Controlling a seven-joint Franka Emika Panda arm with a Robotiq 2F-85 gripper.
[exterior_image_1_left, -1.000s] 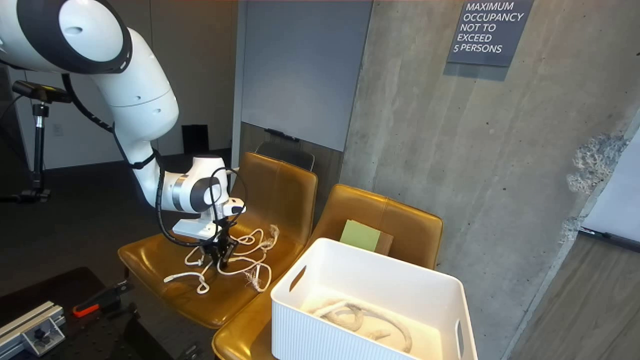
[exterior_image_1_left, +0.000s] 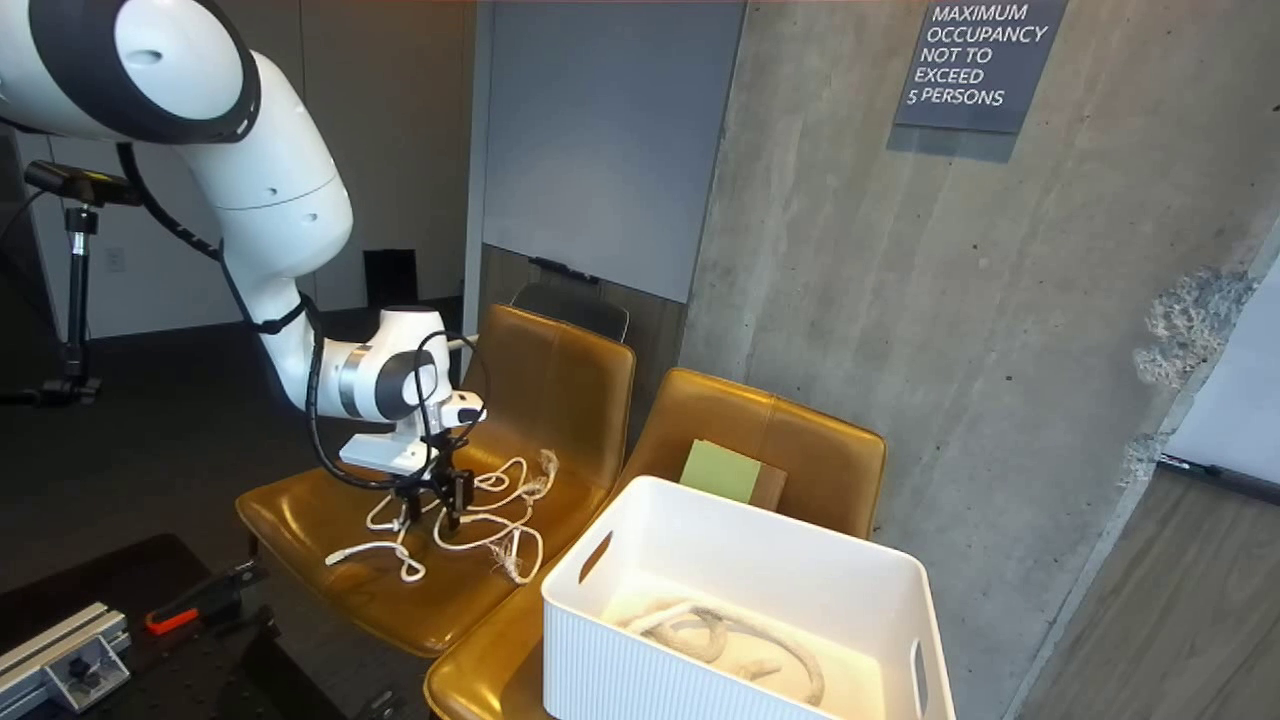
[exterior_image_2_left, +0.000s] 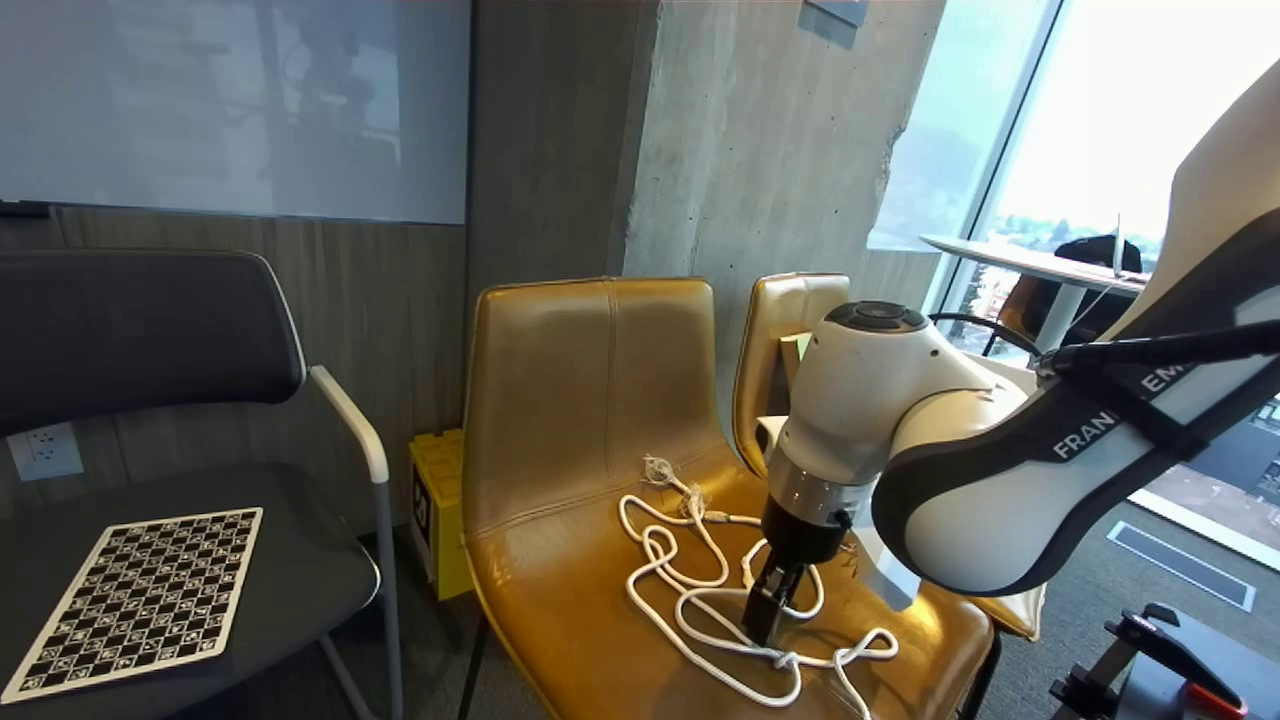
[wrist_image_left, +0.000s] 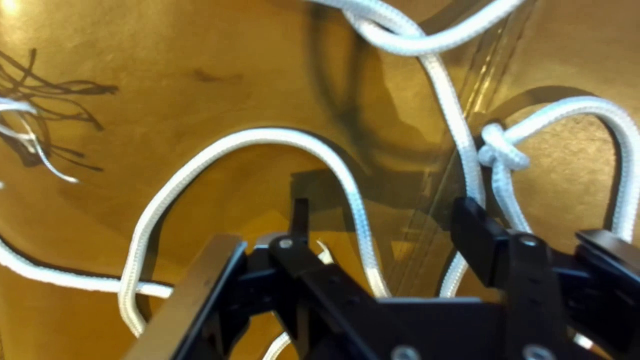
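White rope (exterior_image_1_left: 486, 517) lies in loose loops on the seat of a tan leather chair (exterior_image_1_left: 348, 596), with frayed ends. One small knot (wrist_image_left: 502, 147) shows beside the right finger in the wrist view. My gripper is open, low over the seat and pointing down among the loops. Strands of the rope (wrist_image_left: 358, 216) run through the gap between the spread fingers, but neither finger grips them. From the second exterior view, the black fingers (exterior_image_2_left: 764, 608) stand within the rope coils; whether their tips touch the leather is unclear.
A white bin (exterior_image_1_left: 732, 552) with rope pieces (exterior_image_1_left: 768, 648) inside stands on the neighbouring tan chair, a green item (exterior_image_1_left: 720, 470) behind it. To one side, a dark chair (exterior_image_2_left: 288, 528) holds a checkered board (exterior_image_2_left: 144, 596).
My gripper's fingers have spread apart, and the arm has shifted slightly left in the first exterior view. The near rope loop beside it has moved a little.
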